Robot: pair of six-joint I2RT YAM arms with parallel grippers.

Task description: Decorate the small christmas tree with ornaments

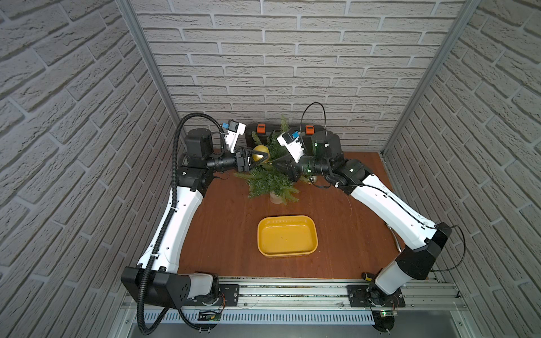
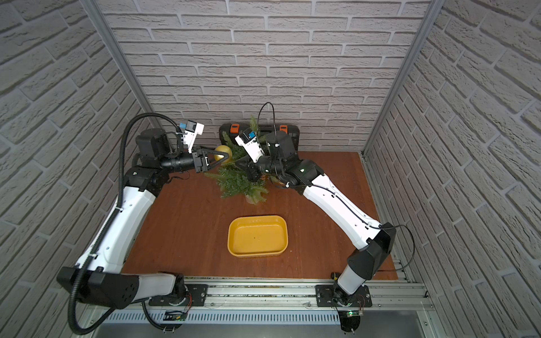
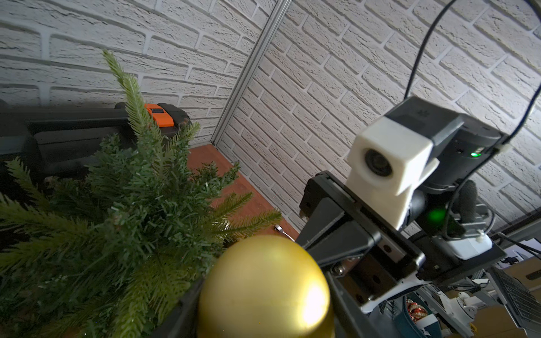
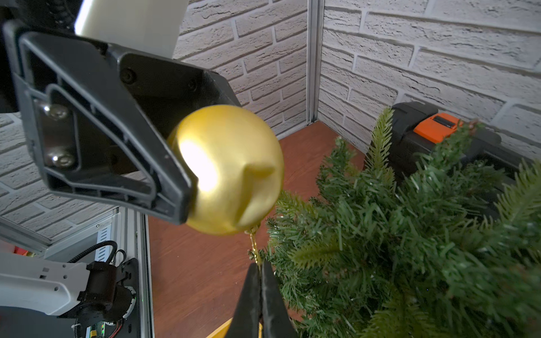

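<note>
A gold ball ornament (image 1: 260, 152) is gripped by my left gripper above the left side of the small tree (image 3: 129, 236). The ball (image 4: 228, 169) has a dent on its side and a short gold loop of string (image 4: 253, 243) hanging beneath. My right gripper is shut on that string, its fingertips just below the ball. The tree (image 1: 270, 183) stands in a pale pot (image 1: 275, 198) behind the two grippers, partly hidden by them.
An empty yellow tray (image 1: 286, 242) lies on the wooden table (image 1: 219, 236) in front of the tree. A black case with orange latches (image 4: 417, 140) stands behind the tree. Brick-patterned walls enclose the sides and back.
</note>
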